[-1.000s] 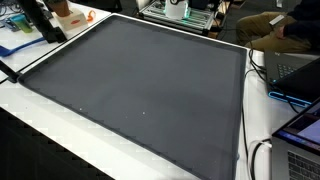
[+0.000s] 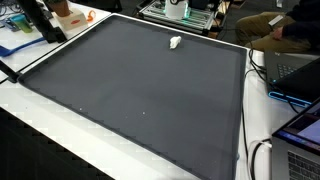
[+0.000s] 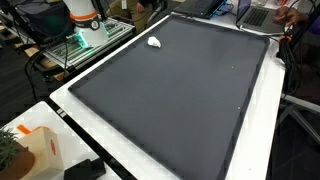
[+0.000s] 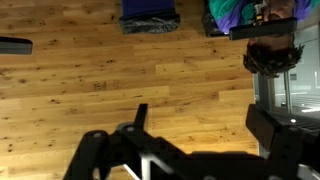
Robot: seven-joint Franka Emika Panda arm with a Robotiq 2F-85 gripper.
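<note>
A small white lump (image 2: pixel 175 42), perhaps crumpled paper or cloth, lies on the dark grey board (image 2: pixel 140 95) near its far edge in exterior view 1. From exterior view 2, the same white lump (image 3: pixel 154 42) sits toward the board's far left. In the wrist view my gripper is open, its two dark fingers wide apart with only wooden floor behind the gap. Neither exterior view shows the gripper, and the white lump is outside the wrist view.
Laptops (image 2: pixel 295 75) and cables line the board's right side in exterior view 1. The white and orange robot base (image 3: pixel 85 20) stands beyond the table edge. A potted plant (image 3: pixel 12 155) occupies the near left corner. Most of the board is bare.
One second ago the board was empty. About a second ago the white lump was not on the board in exterior view 1; now it lies on the board.
</note>
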